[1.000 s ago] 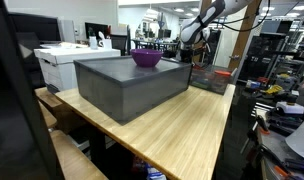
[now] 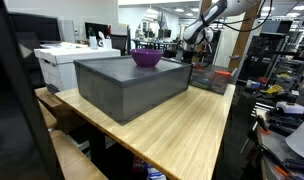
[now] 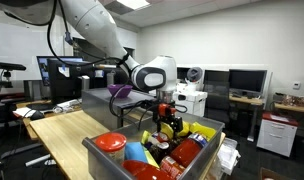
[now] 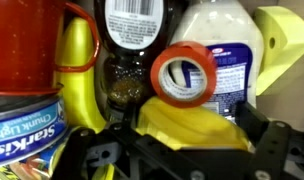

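Note:
In the wrist view my gripper stands open over a yellow object (image 4: 190, 126), which lies across the space between its dark fingers. Contact between fingers and object cannot be made out. Just above it lies an orange-red ring like a tape roll (image 4: 184, 74), against a white bottle (image 4: 228, 42). A dark bottle with a white label (image 4: 134, 22) is to the left. In the second exterior view the arm reaches down into a grey bin (image 3: 104, 160) crowded with items; the fingertips are hard to see there.
A red container (image 4: 30, 45) and a blue-labelled can (image 4: 27, 143) crowd the left side of the wrist view. A purple bowl (image 2: 146, 58) rests on a long grey box (image 2: 132, 100). The wooden tabletop (image 2: 177, 135) in front is bare.
The arm at the far end of the table has barely moved in the first exterior view. The bowl, the grey box and the tabletop look the same.

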